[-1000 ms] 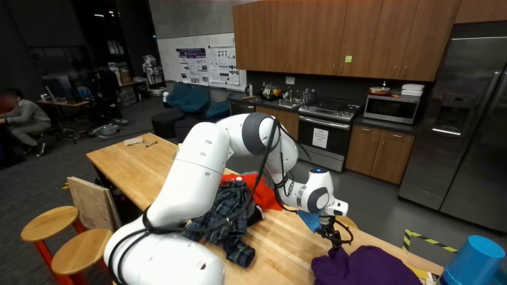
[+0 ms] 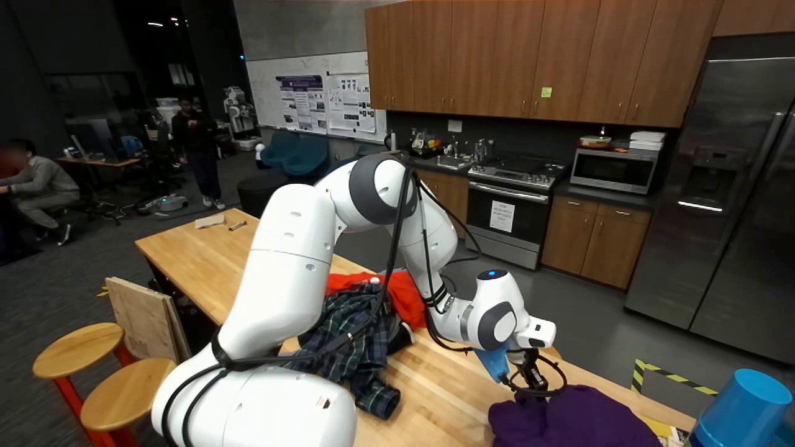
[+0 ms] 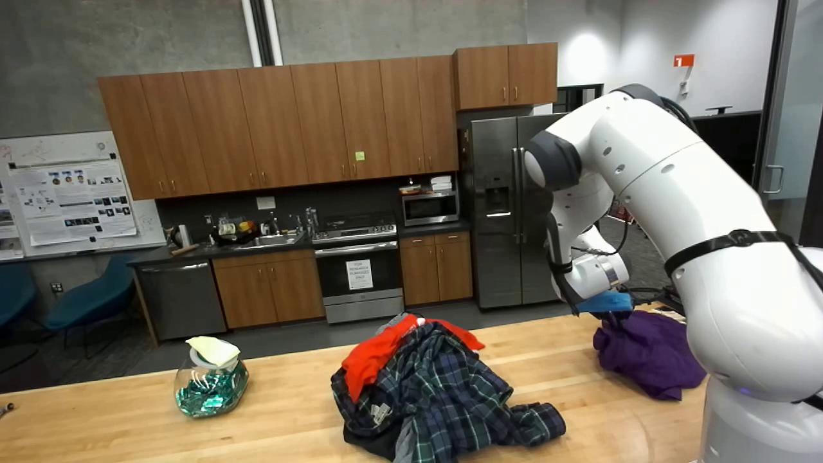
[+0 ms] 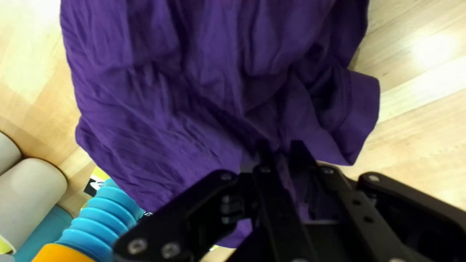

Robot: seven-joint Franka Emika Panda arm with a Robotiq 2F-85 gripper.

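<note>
A rumpled purple cloth lies on the right end of the wooden table in exterior view 1. From above, the wrist view shows the purple cloth spread in folds below the hand. My gripper is shut on it, with a strip of purple fabric running between the dark fingers. The gripper reaches down onto the far-left part of the heap in exterior view 1. In exterior view 2 the purple cloth sits under the wrist, and the fingertips are hard to make out there.
A heap of clothes with a plaid shirt and a red garment lies mid-table. Farther left stands a glass bowl of green shiny stuff. Blue cups stand close beside the purple cloth. Bare wood separates the two heaps.
My gripper has moved slightly right and lower, onto the purple cloth, and the arm's elbow has swung left and up. A person has come into view in the background.
</note>
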